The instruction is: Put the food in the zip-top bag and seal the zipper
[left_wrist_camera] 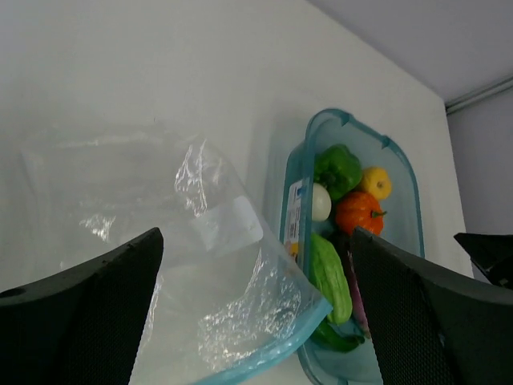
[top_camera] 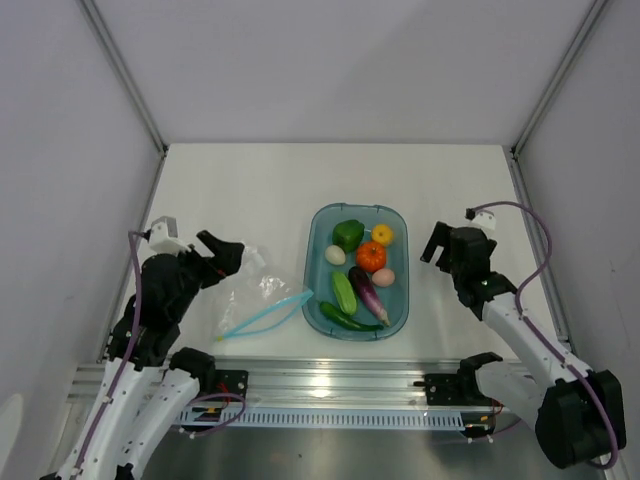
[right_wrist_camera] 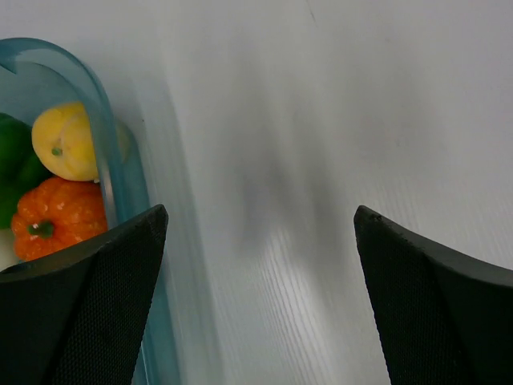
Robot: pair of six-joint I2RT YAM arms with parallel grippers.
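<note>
A clear zip top bag (top_camera: 258, 292) with a blue zipper edge (top_camera: 262, 317) lies flat on the white table, left of a blue bin (top_camera: 313, 240). Inside the bin are a green pepper (top_camera: 348, 235), a yellow fruit (top_camera: 382, 235), an orange pumpkin (top_camera: 371, 256), an eggplant (top_camera: 366, 292), a cucumber (top_camera: 344, 292), a green chili (top_camera: 347, 318) and two eggs, one white (top_camera: 335, 255), one brown (top_camera: 383, 277). Above the bag's left side my left gripper (top_camera: 222, 258) is open and empty. To the bin's right hangs my right gripper (top_camera: 436, 248), open over bare table.
The bag's zipper corner touches or overlaps the bin's left wall (left_wrist_camera: 295, 200); which of the two cannot be told. Behind the bin the white table (top_camera: 270, 180) is clear. A metal rail (top_camera: 320, 375) runs along the front, and grey walls close the sides and back.
</note>
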